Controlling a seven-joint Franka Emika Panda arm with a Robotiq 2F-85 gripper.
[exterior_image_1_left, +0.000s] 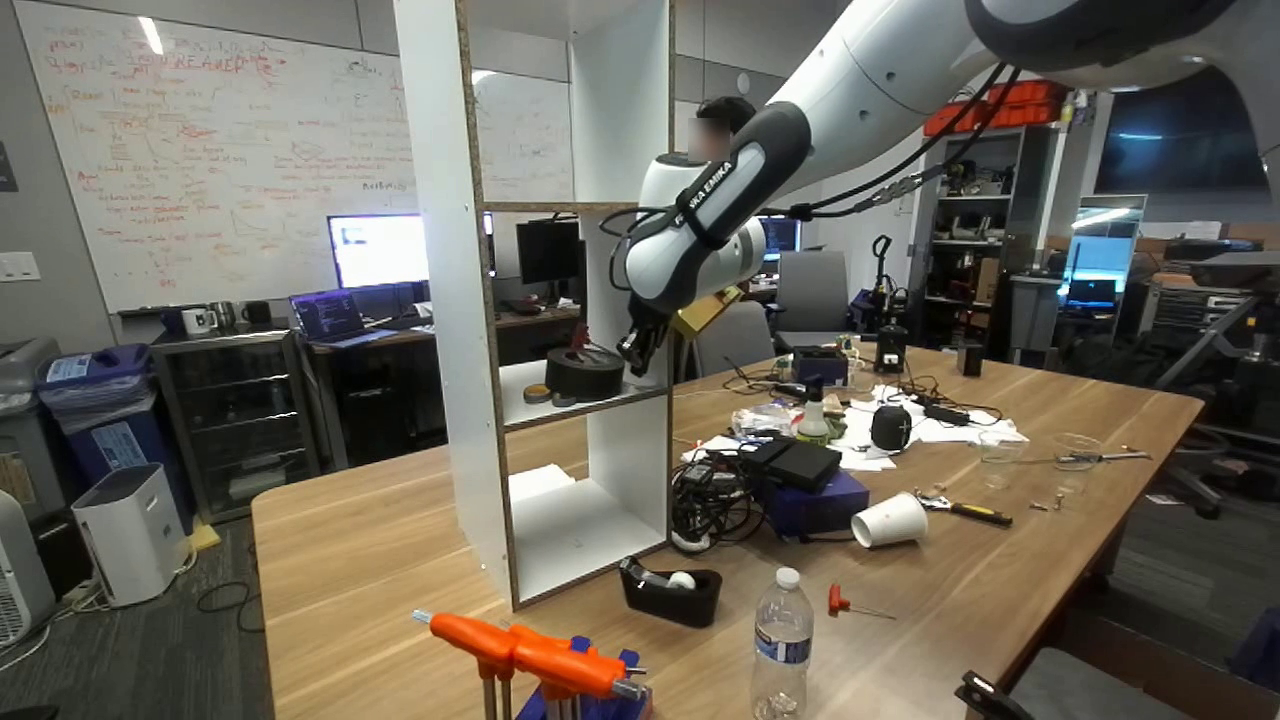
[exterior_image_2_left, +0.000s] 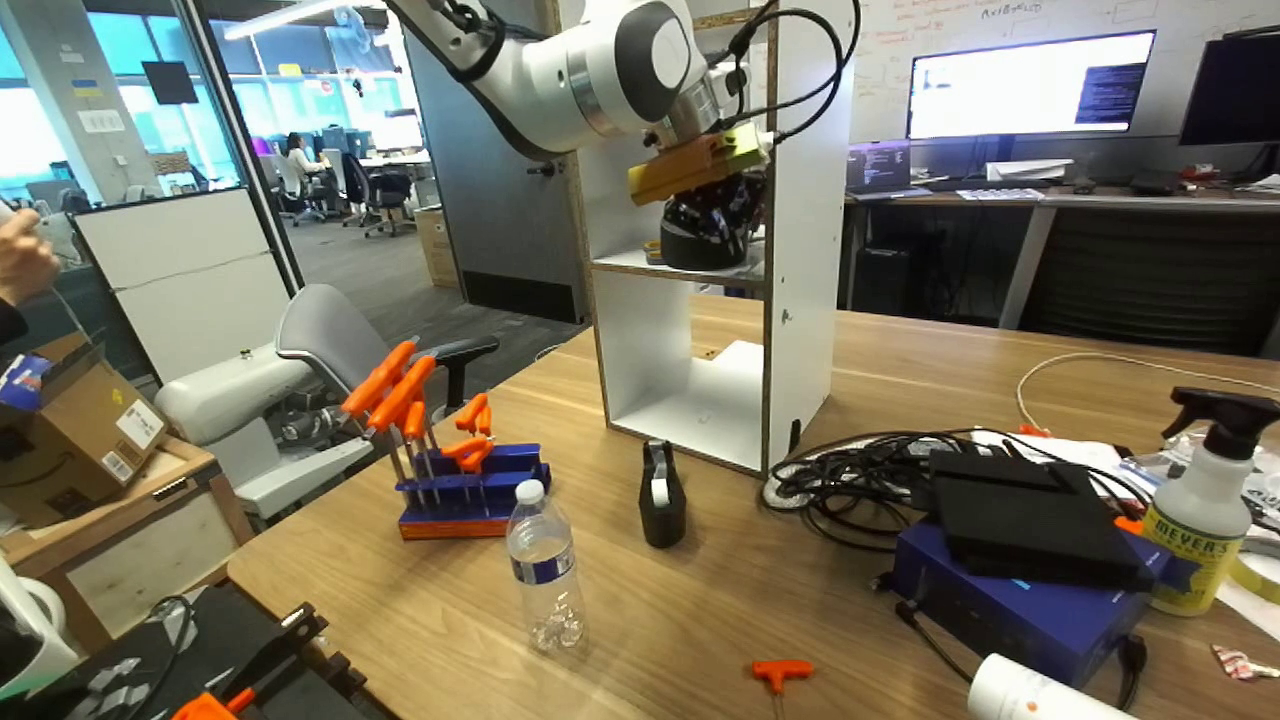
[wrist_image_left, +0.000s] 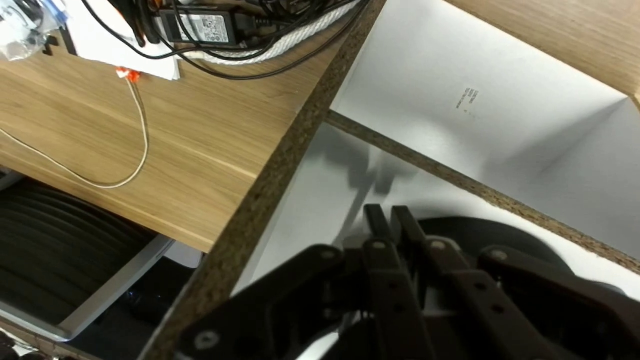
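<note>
A thick black roll (exterior_image_1_left: 584, 374) rests on the middle shelf (exterior_image_1_left: 524, 409) of a white shelving unit. Beside its right side in exterior view 1, my gripper (exterior_image_1_left: 639, 348) points down into the compartment. In the wrist view the gripper is shut to a narrow gap, over the white shelf surface. The roll (wrist_image_left: 504, 231) shows behind and to the right of the fingers, partly covered by them. Whether anything sits deeper between the fingers is hidden.
Small rolls (exterior_image_1_left: 536, 394) lie left of the black roll. The unit's side panel (wrist_image_left: 264, 186) runs close beside the fingers. Below, the lower compartment (exterior_image_1_left: 576, 534) is mostly empty. A tape dispenser (exterior_image_1_left: 672, 593), bottle (exterior_image_1_left: 783, 654) and cables (exterior_image_1_left: 716, 498) occupy the table.
</note>
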